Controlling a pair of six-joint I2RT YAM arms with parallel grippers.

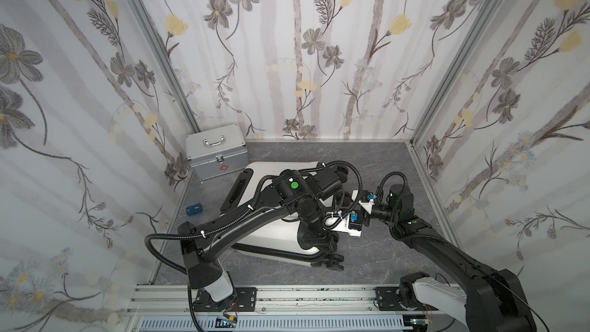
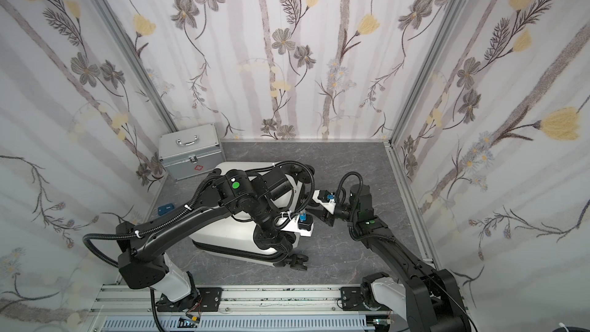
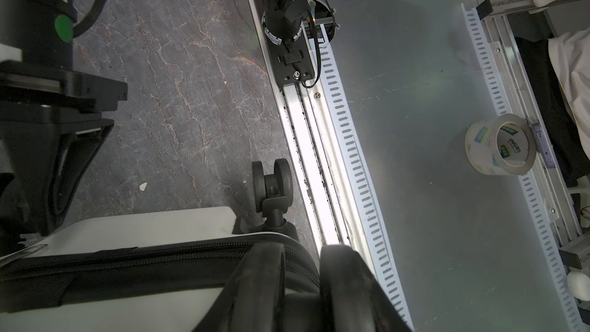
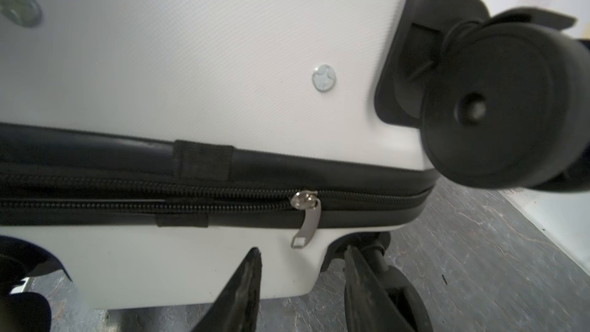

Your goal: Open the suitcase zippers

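Observation:
The white suitcase (image 1: pixel 279 230) lies flat, partly hidden under my left arm. Its black zipper band (image 4: pixel 110 200) faces my right gripper in the right wrist view, the teeth apart left of the silver slider and together to its right. A zipper pull (image 4: pixel 307 227) hangs down over the white shell. My right gripper is open just below that pull, nothing between its fingers. My left gripper is nearly closed over the suitcase's near wheel end, a dark part between its fingers; exactly which part of the suitcase it is remains hidden.
A silver case (image 1: pixel 218 154) stands at the back left, with a small blue object (image 1: pixel 194 209) nearer me. Suitcase wheels (image 4: pixel 504 104) stick out beside the zipper. A black wheel (image 3: pixel 270 184) is near the front rail (image 3: pixel 313 172). Floor on the far right is free.

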